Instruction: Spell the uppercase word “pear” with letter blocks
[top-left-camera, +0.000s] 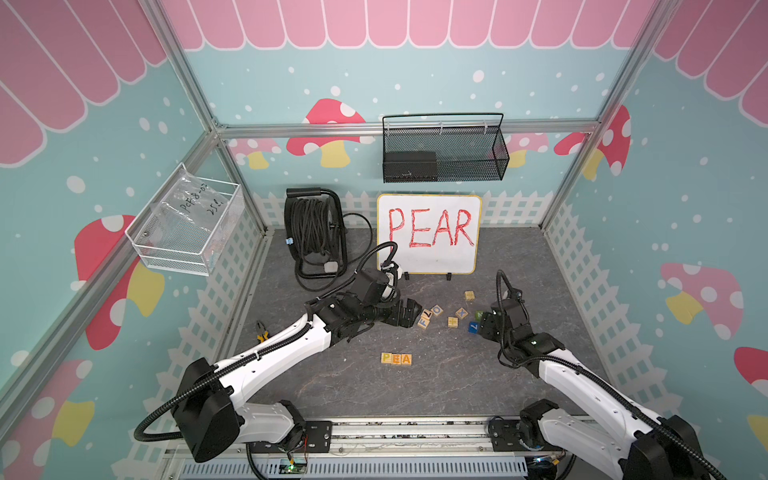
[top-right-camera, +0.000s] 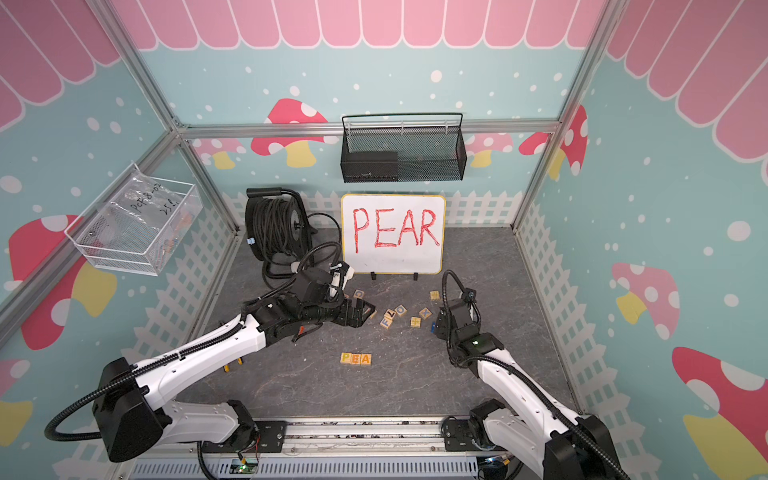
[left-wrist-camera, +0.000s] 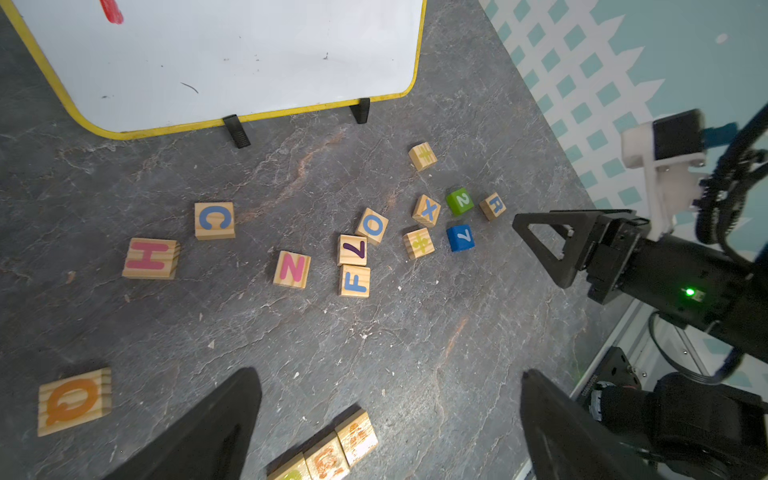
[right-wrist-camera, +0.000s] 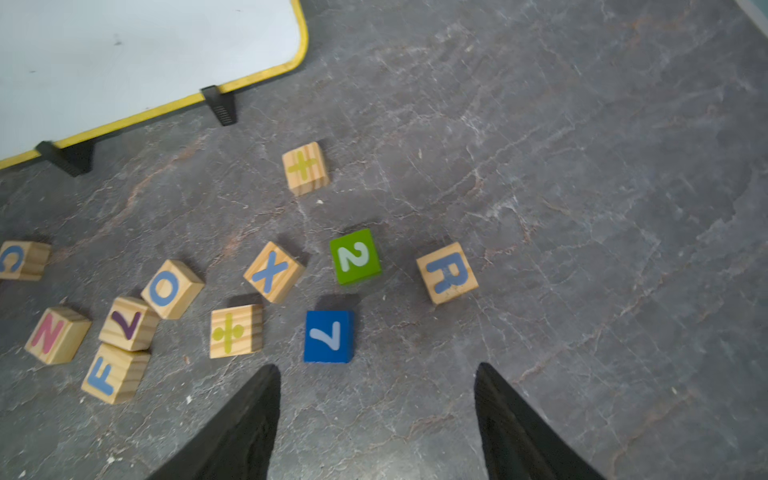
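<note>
Three blocks, P (top-left-camera: 386, 358) with a yellow-green letter, E (top-left-camera: 396, 359) and A (top-left-camera: 406, 360) with orange ones, lie side by side in a row on the front part of the floor. The R block (right-wrist-camera: 446, 273), wooden with a blue letter, rests face up, ahead of and right of centre between my right fingers; the right arm hides it in the top left view. My right gripper is open and empty above the floor. Likewise open and empty, my left gripper hovers behind the row, its fingers wide apart.
The blue 7 block (right-wrist-camera: 329, 337) and green 2 block (right-wrist-camera: 355, 257) lie left of R. Further left are X (right-wrist-camera: 273, 272), O (right-wrist-camera: 172, 289), F (right-wrist-camera: 115, 373) and several others. A whiteboard (top-left-camera: 429, 233) reading PEAR stands behind. Right of R the floor is clear.
</note>
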